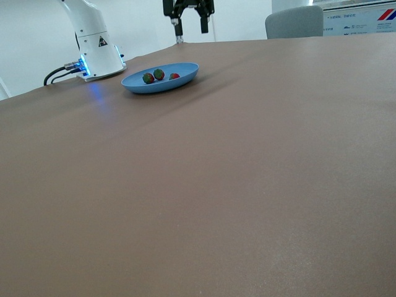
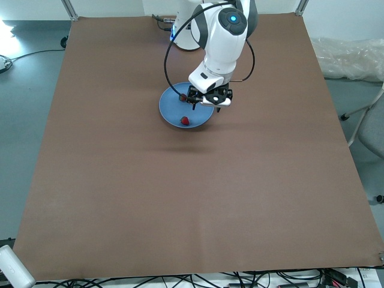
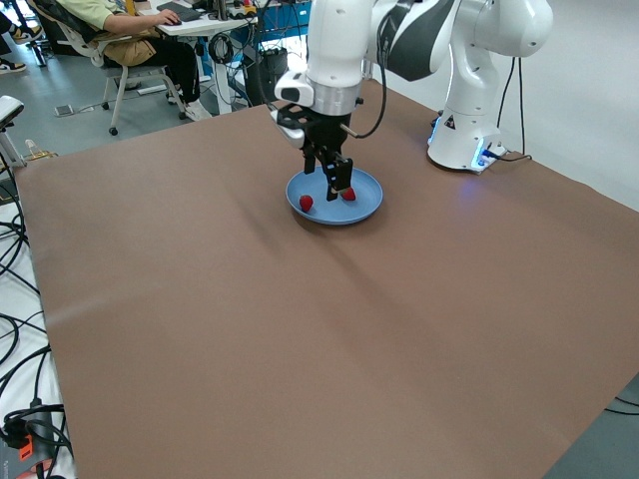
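My gripper (image 1: pixel 189 28) is above the blue plate (image 2: pixel 171 111), its two black fingers apart in the top view with nothing visible between them. In the right view the gripper (image 3: pixel 321 175) hangs over the back of the plate (image 3: pixel 329 212). Red strawberries with green tops lie on the plate: one toward the front in the left view (image 2: pixel 185 120), one near the gripper (image 2: pixel 183 98), partly hidden there. The top view shows three strawberries (image 1: pixel 158 74).
The brown table (image 2: pixel 192 192) is otherwise clear. A grey chair (image 2: pixel 375 126) stands beside it at the right of the left view. Cables run along the table's edge.
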